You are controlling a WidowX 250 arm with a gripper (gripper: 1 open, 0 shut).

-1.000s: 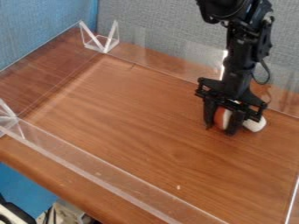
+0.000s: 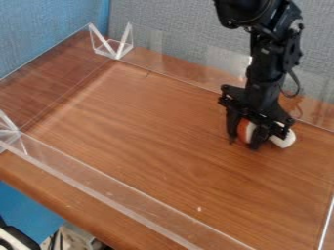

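My black gripper (image 2: 259, 122) reaches down at the right side of the wooden tray floor. Its fingers close around a small object with an orange-red part and a white part (image 2: 282, 137), which is mostly hidden behind them. The white end shows to the right of the fingertips.
The wooden surface (image 2: 144, 156) is bare to the left and front. Clear plastic walls edge it, with clear plastic corner brackets (image 2: 112, 46) at the back left and at the front left. A grey textured wall stands behind.
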